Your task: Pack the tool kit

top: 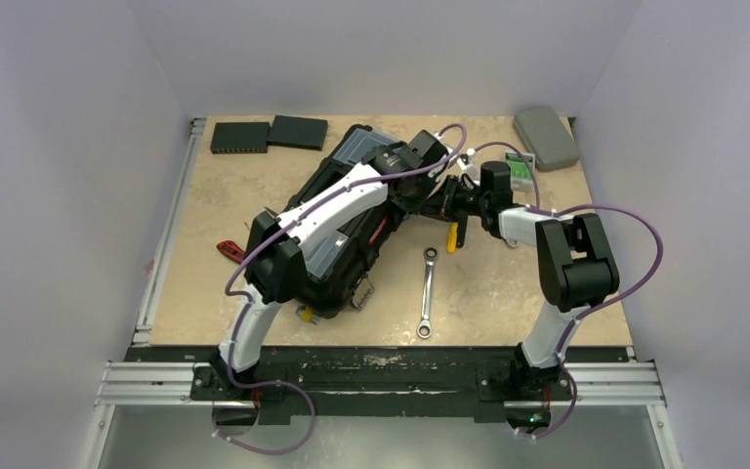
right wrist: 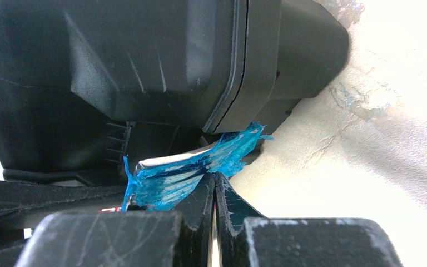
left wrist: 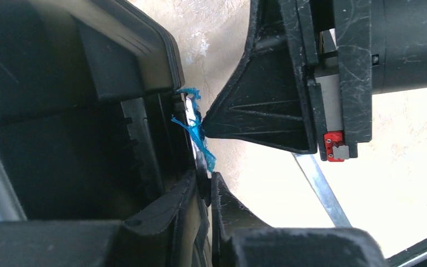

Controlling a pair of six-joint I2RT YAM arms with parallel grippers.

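The black tool box (top: 344, 274) (left wrist: 50, 161) (right wrist: 161, 50) lies diagonally across the middle of the table. At its upper right side, my left gripper is shut on a narrow item with torn blue film (left wrist: 194, 133) (right wrist: 194, 167) along it, partly hidden by the box and fingers. My right gripper is shut beside that film, close to the box and my left gripper; nothing clearly shows between its fingers.
A wrench (top: 427, 293) lies right of the box; red pliers or tool (top: 229, 250) lies left. Two black cases (top: 297, 131) sit at the back, a grey case (top: 545, 139) at back right. The lower right of the table is mostly clear.
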